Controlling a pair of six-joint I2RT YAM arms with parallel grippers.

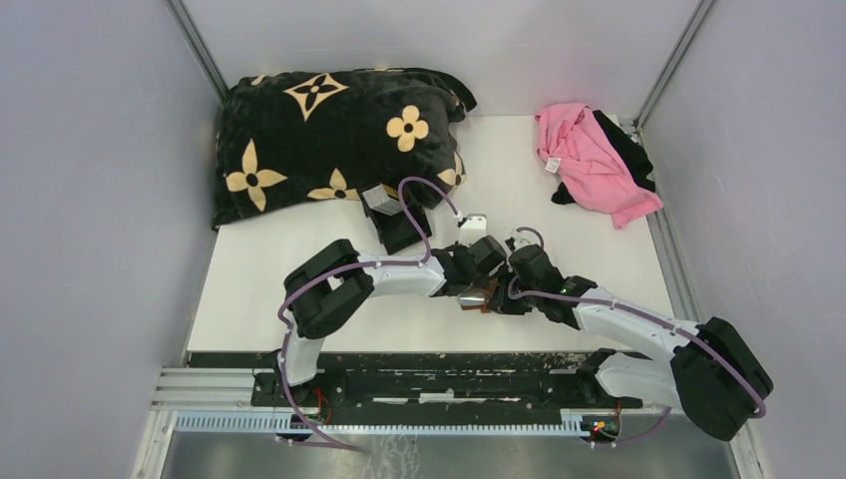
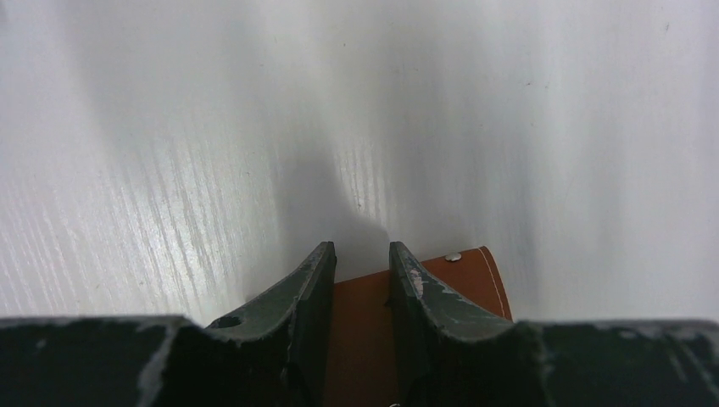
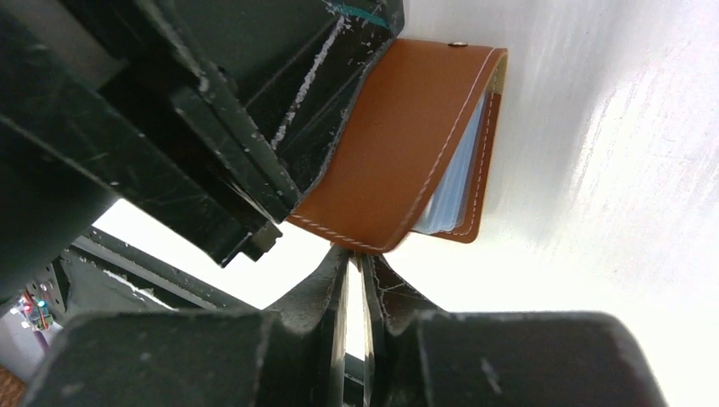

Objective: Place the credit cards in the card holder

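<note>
A brown leather card holder (image 3: pixel 398 136) with clear sleeves (image 3: pixel 449 186) inside lies folded partly open beneath the two grippers at the table's centre-front (image 1: pixel 484 304). My left gripper is open, its fingertips over the holder's brown leather; in the right wrist view its dark body covers the upper left. My right gripper is at the holder's lower edge, its fingers close together with a narrow gap between them; whether leather is between the tips is hard to tell. No loose card can be made out.
A black box (image 1: pixel 397 228) with a light panel stands behind the left arm. A large patterned black pillow (image 1: pixel 329 130) fills the back left, and pink and black cloths (image 1: pixel 594 165) lie at the back right. The table's right and left sides are mostly clear.
</note>
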